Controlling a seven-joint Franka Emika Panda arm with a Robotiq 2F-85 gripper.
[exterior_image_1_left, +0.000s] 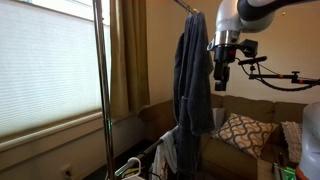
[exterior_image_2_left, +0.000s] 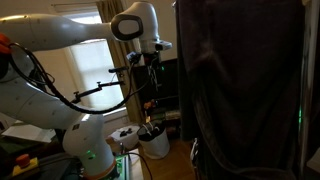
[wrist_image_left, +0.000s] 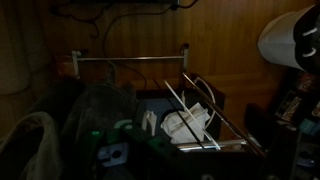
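Observation:
A dark blue-grey towel or robe (exterior_image_1_left: 192, 85) hangs from a metal rail, left of my gripper (exterior_image_1_left: 221, 72). The gripper points downward, open, beside the cloth's upper part, and no cloth shows in it. In exterior view 2 a large dark cloth (exterior_image_2_left: 255, 80) fills the right side, while the arm's wrist (exterior_image_2_left: 150, 45) stands to its left. Bunched dark cloth (wrist_image_left: 95, 110) shows at lower left in the wrist view. The gripper's fingers are hard to make out there in the dim light.
A metal pole (exterior_image_1_left: 104, 90) rises at the left. Behind are a sofa (exterior_image_1_left: 225, 155) and a patterned pillow (exterior_image_1_left: 243, 134). Below the wrist camera are a metal rack bar (wrist_image_left: 130, 58), a white cloth (wrist_image_left: 185, 125) and a white bin (wrist_image_left: 288, 38) on the wooden floor (wrist_image_left: 225, 50).

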